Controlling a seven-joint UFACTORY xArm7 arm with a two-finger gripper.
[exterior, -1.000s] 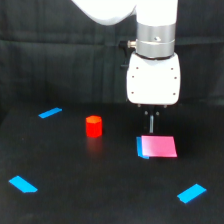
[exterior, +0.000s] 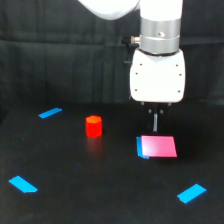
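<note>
My gripper (exterior: 155,124) points down from the white arm end, its narrow dark tip just above the far edge of a pink square (exterior: 159,147). The gap between its fingers is too small and dark to make out. From under the pink square's left side shows a strip of a blue piece (exterior: 140,147). To the left, apart from the gripper, a red block (exterior: 94,127) with an angular outline stands on the dark table.
Blue markers lie at the back left (exterior: 50,113), front left (exterior: 23,184) and front right (exterior: 191,193). A dark curtain (exterior: 50,55) hangs behind. Clear table stretches across the front middle.
The arm and gripper have shifted slightly to the right. The red block, the pink square and the blue pieces have not visibly moved.
</note>
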